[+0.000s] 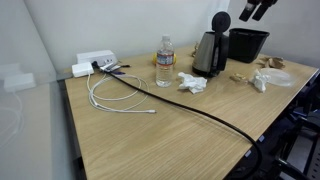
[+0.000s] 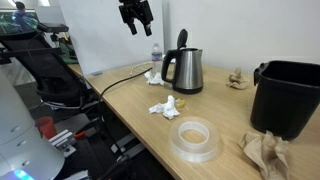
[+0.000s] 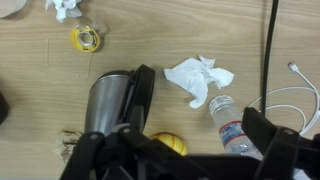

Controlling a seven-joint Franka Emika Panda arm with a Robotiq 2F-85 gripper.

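My gripper hangs high above the table, its fingers open and nothing between them. In the wrist view the gripper spans the lower part of the picture, pointing down. A steel kettle with a black handle stands under its left side. Toward its right side is a clear water bottle with a label. Between them lies a crumpled white tissue, apart from both. In exterior view 1 the kettle and bottle stand upright, the tissue in front.
A yellow tape roll and second tissue lie near a round clear container. A black bin and brown crumpled paper stand beyond. A black cable crosses the table; its near left is clear.
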